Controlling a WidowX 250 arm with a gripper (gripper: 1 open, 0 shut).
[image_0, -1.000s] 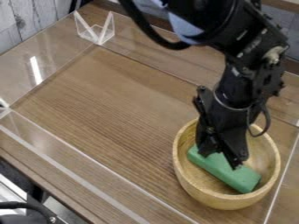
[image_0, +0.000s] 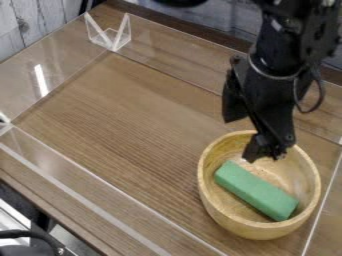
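A wooden bowl (image_0: 214, 208) stands at the lower right of the table, with a green block (image_0: 254, 190) lying inside it. My black gripper (image_0: 251, 128) hangs over the back rim of the bowl, open, apart from the block. The arm above it covers part of the table behind.
A clear plastic holder (image_0: 111, 32) stands at the back left. The wooden table (image_0: 107, 130) is bare across its middle and left. Black cables lie at the lower left corner, off the table.
A second ago my gripper was down in the bowl at the green block. It has risen away from it, and the block remains in the bowl.
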